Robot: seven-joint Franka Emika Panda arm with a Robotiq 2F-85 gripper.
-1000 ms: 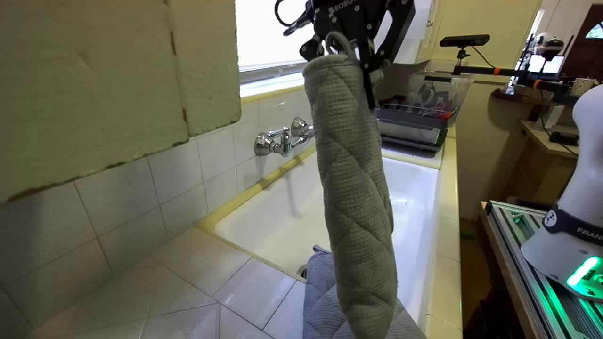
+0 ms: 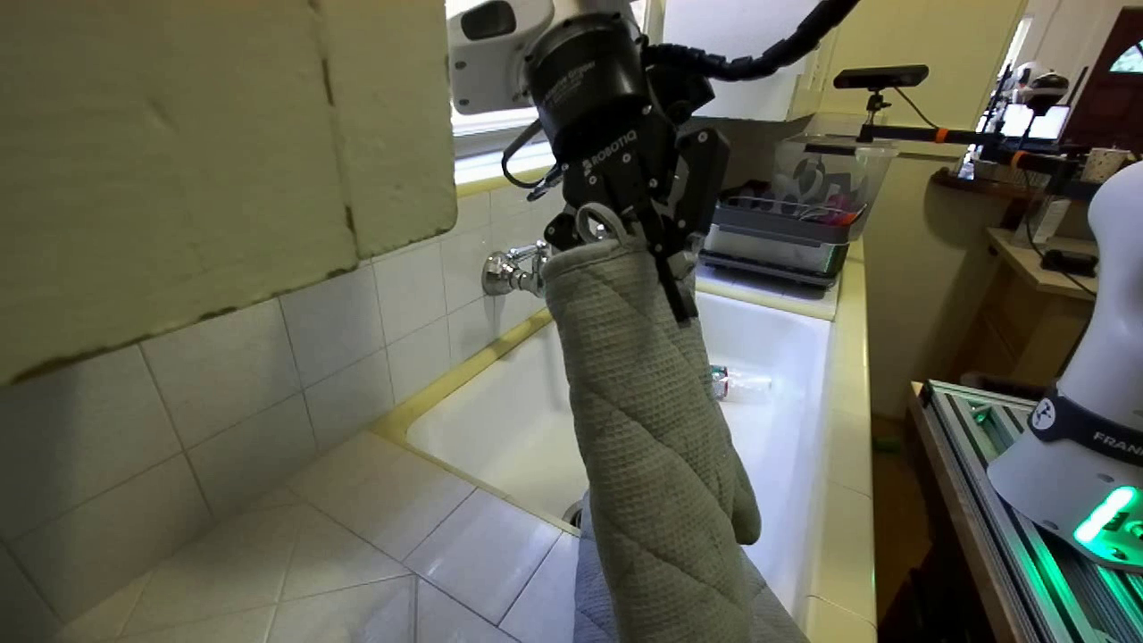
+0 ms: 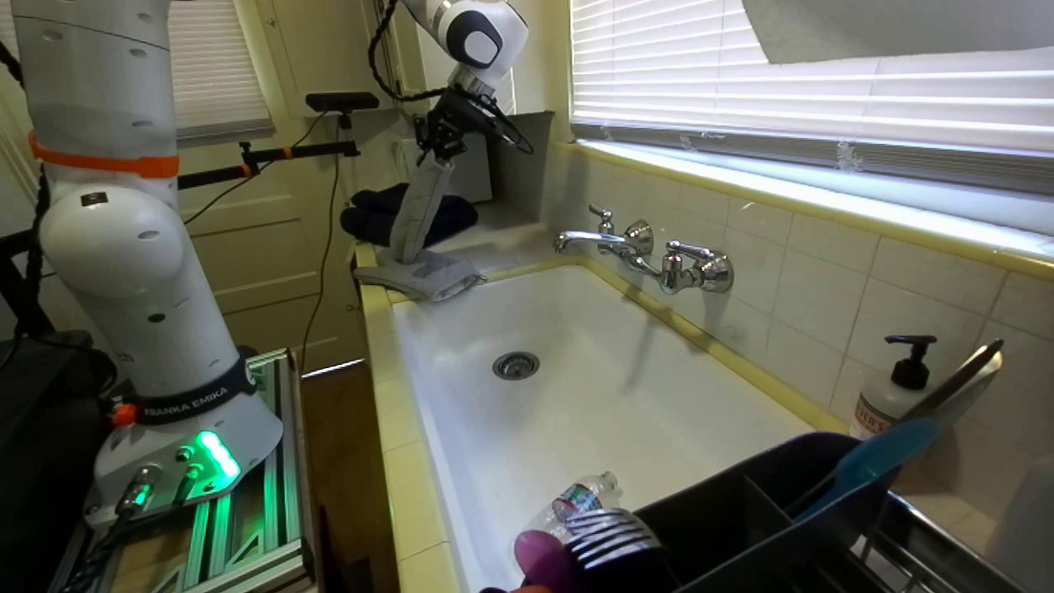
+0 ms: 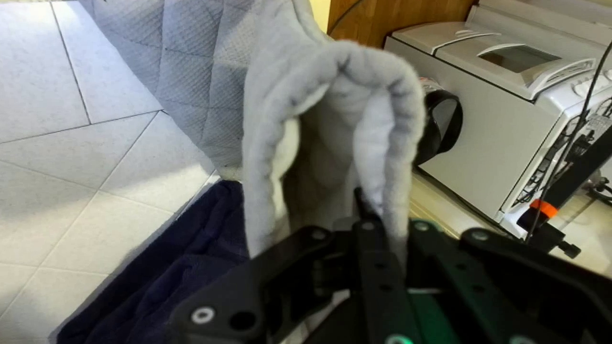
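Note:
A grey quilted oven mitt (image 2: 654,429) hangs from my gripper (image 2: 666,257), which is shut on its cuff. From above in the wrist view, the mitt's cuff (image 4: 410,114) gapes wide, and a dark finger (image 4: 367,209) reaches inside it. In exterior view 2 the mitt (image 3: 420,209) is nearly upright at the sink's far left corner. Beneath it, a second grey quilted piece (image 3: 435,277) lies flat over the counter corner and sink rim. The hanging mitt's lower end meets or overlaps that piece; actual contact is unclear.
Dark blue cloth (image 3: 456,217) is bunched on the counter behind the mitt. The white sink (image 3: 593,395) holds a clear bottle (image 3: 583,494). A chrome faucet (image 3: 682,268) juts from the tiled wall; a black utensil rack (image 3: 731,524) stands at the near end.
My gripper has come down and slightly left in exterior view 1, still holding the mitt. The mitt has sunk toward the grey piece on the counter, which has stayed put.

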